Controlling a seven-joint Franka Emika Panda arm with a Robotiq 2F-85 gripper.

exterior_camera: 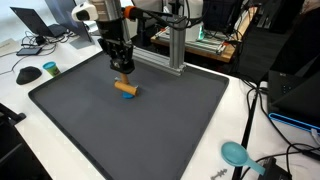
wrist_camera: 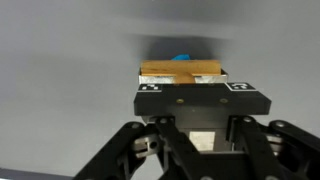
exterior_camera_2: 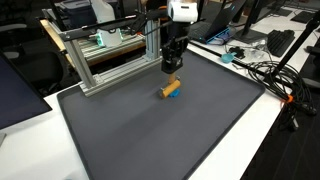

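An orange-brown wooden mallet-like piece has a cylindrical head [exterior_camera: 126,88] lying crosswise and a short upright stem [exterior_camera: 123,78]. My gripper is shut on the stem from above, and the head [wrist_camera: 182,67] spans both fingers in the wrist view. A small blue object [exterior_camera: 127,96] rests on the dark mat, right at the head's underside. In exterior view 2 that blue object [exterior_camera_2: 174,94] is partly covered by the head [exterior_camera_2: 171,90]. Whether the two touch, I cannot tell.
The grey mat [exterior_camera: 130,135] is clear around the pieces. A metal frame [exterior_camera: 176,60] stands at its back edge. Off the mat are a green-and-blue cup [exterior_camera: 51,69], a black cap-like object [exterior_camera: 28,75] and a teal round object [exterior_camera: 235,154].
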